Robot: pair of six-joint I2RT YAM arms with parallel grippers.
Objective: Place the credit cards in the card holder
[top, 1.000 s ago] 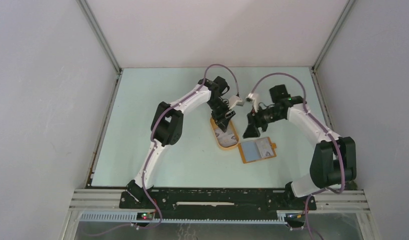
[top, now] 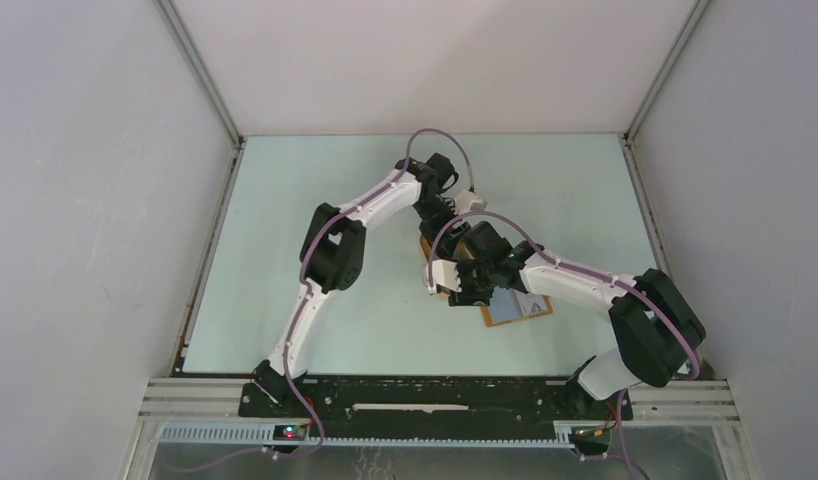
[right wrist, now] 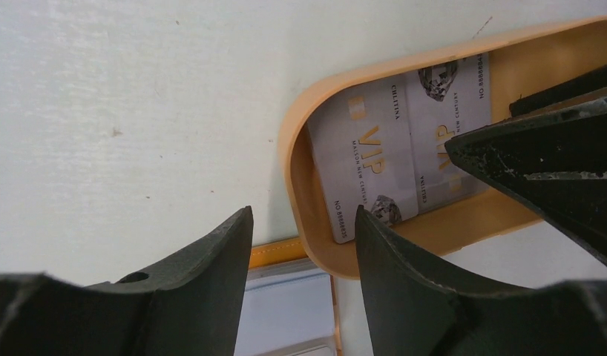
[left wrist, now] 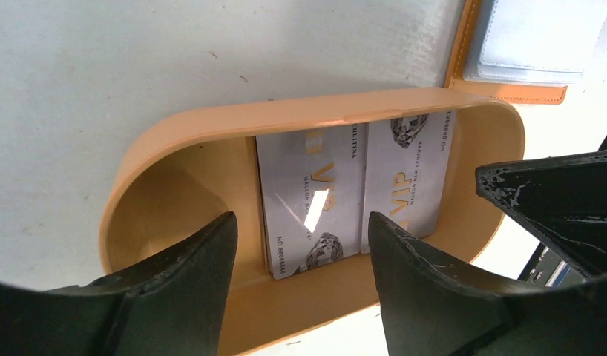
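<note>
Two silver VIP cards lie side by side in an oval orange tray (left wrist: 159, 156). The left wrist view shows one card (left wrist: 300, 200) below my left gripper, whose fingers are apart with nothing between them. Its neighbour (left wrist: 408, 167) lies to the right. My right gripper, also open and empty, hovers over the tray's end and rim, beside the nearer card (right wrist: 363, 159). The orange-edged card holder (top: 505, 307) rests on the table near the tray; its pale pockets (right wrist: 282, 311) show in the right wrist view.
The two grippers are close together over the tray; a black finger of the right one (left wrist: 556, 204) reaches into the left wrist view. Wide table areas (top: 265, 240) to the left are bare.
My right gripper has swung left and toward the table's front, from beside the tray to over its near end. The left arm shifted slightly. The cards show no clear movement.
</note>
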